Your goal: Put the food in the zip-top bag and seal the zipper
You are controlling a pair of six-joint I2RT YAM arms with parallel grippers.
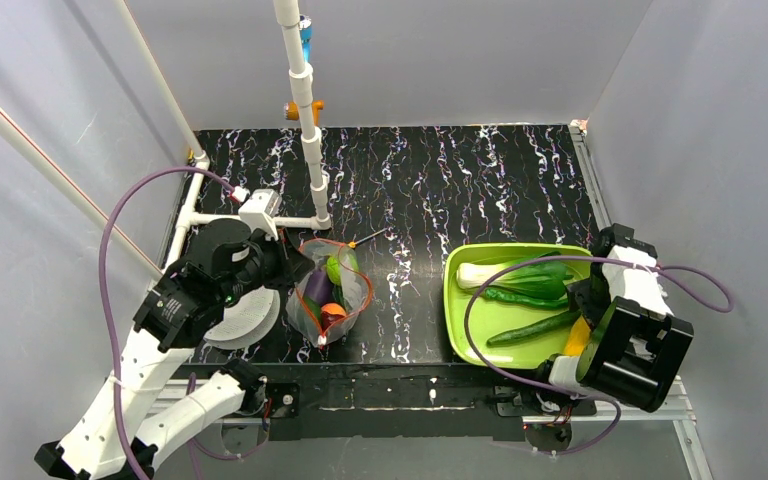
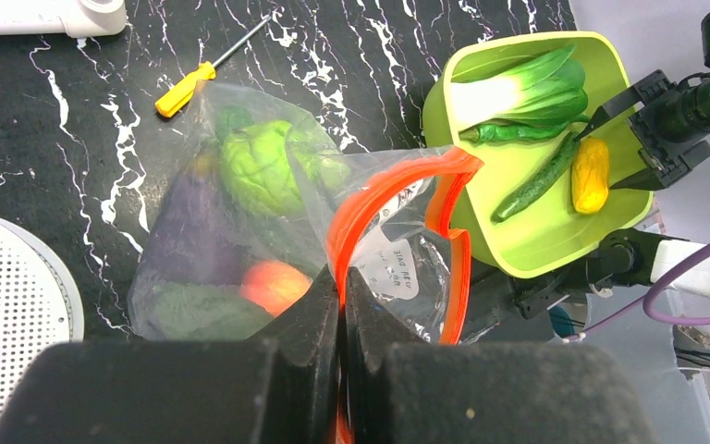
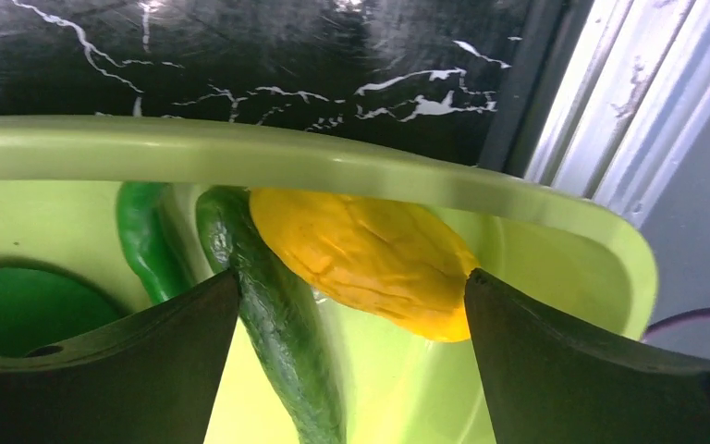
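Observation:
My left gripper is shut on the rim of the clear zip bag (image 2: 194, 222), whose orange-edged mouth (image 1: 368, 292) gapes. Inside the bag are a purple eggplant (image 1: 318, 286), a green cabbage-like vegetable (image 2: 263, 166), an orange-red round item (image 2: 275, 287) and something dark green. Over the right side of the green tub (image 1: 450, 300), my right gripper stands open, its fingers (image 3: 555, 356) apart on either side of a yellow vegetable (image 3: 370, 254) and a cucumber (image 3: 282, 333). Also in the tub lie a leafy white-stemmed vegetable (image 2: 527, 92) and a green pepper (image 2: 518, 131).
White perforated plates (image 2: 14, 324) lie left of the bag, partly under my left arm. A yellow-handled screwdriver (image 2: 189, 90) rests behind the bag. White pipes (image 1: 305, 110) stand at the back left. Between bag and tub the counter is clear.

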